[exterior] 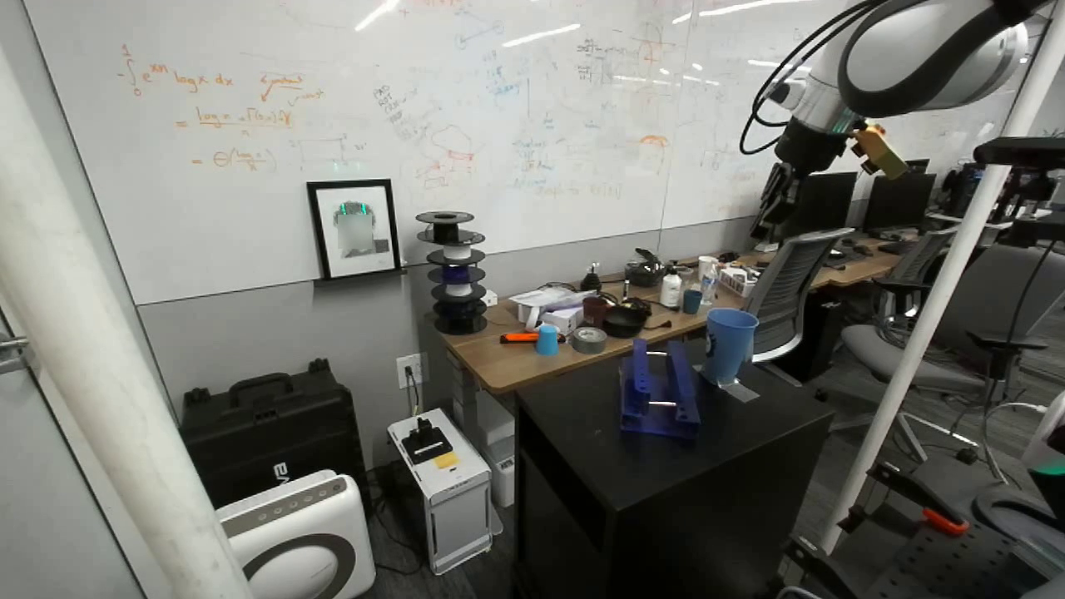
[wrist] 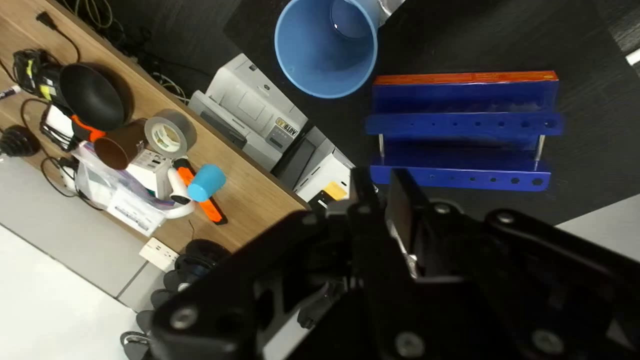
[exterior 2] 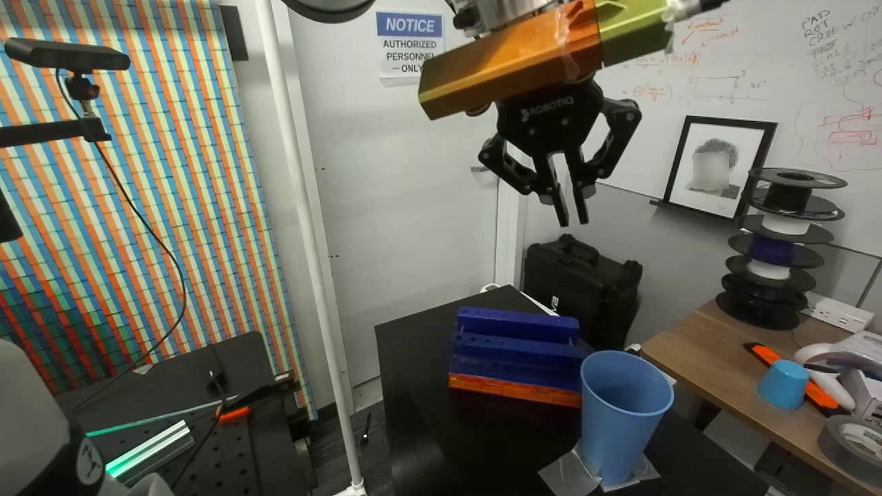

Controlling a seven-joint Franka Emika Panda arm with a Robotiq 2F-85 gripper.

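My gripper (exterior 2: 575,223) hangs high above the black cabinet, its fingers close together with a narrow pale gap between them. Whether anything thin sits in that gap, I cannot tell. In the wrist view the gripper points down, with its fingertips near the lower left end of a blue rack (wrist: 465,123). The rack has holed bars, metal rods and an orange edge; nothing stands in it. Beside the rack, a light blue cup (exterior 2: 624,413) stands upright, taped to the cabinet top. No tool shows in the visible part of the cup's inside.
A wooden desk (exterior: 509,369) beyond the cabinet carries a small blue cup (exterior: 547,340), a tape roll (exterior: 589,340) and other clutter. Black spools (exterior: 458,269) are stacked at its corner. An office chair (exterior: 799,289) stands behind the cabinet. The cabinet's front top (exterior: 599,454) is bare.
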